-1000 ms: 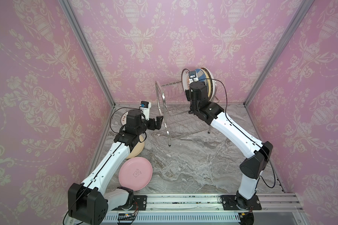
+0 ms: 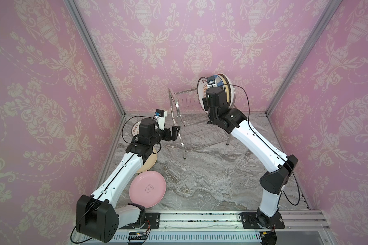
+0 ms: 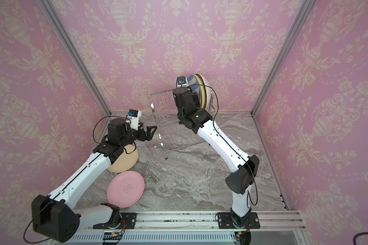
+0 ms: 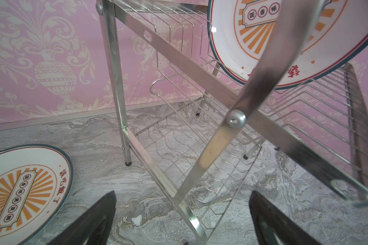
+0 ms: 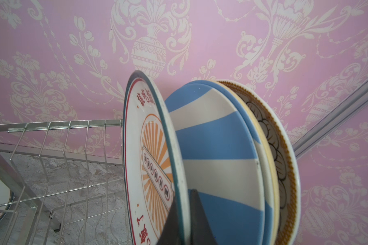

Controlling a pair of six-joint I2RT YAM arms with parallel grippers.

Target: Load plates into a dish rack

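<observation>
A steel rack (image 4: 167,45) holds upright plates on its upper right: an orange-rayed white plate (image 5: 147,122), a blue-striped plate (image 5: 216,134), cream and patterned ones behind. My right gripper is shut on the orange-rayed plate's rim. My left gripper stands open left of the rack, nothing between its fingers. Another orange-rayed plate (image 4: 49,183) lies flat behind it; a cream plate (image 3: 124,161) and a pink plate (image 3: 124,187) lie nearer the front.
The rack's lower tier is empty. Bare marble fills the middle front and right of the floor. Pink walls enclose the space.
The left arm has shifted slightly right toward the rack. The right gripper has moved slightly at the plates, its arm rising a little.
</observation>
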